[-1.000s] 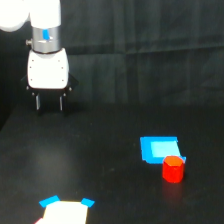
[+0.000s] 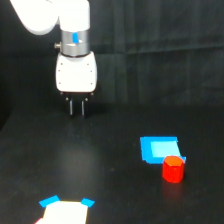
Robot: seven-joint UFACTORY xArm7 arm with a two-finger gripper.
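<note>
My gripper [image 2: 76,107] hangs at the upper left over the dark table, its fingers pointing down. A clear gap separates the two fingers, with nothing visible between them. Well away to the right, a red cylindrical object [image 2: 173,170] stands on the table at the lower right corner of a pale blue square [image 2: 160,148] edged in brighter blue. The red object partly covers that corner.
At the bottom left lies a white object [image 2: 65,213] with blue tape pieces [image 2: 49,201] at its corners, cut off by the frame edge. A dark curtain [image 2: 150,50] closes off the back. The middle of the table is bare.
The arm and gripper have moved to the right and look slightly lower. The red object, the blue square and the white object have stayed where they were.
</note>
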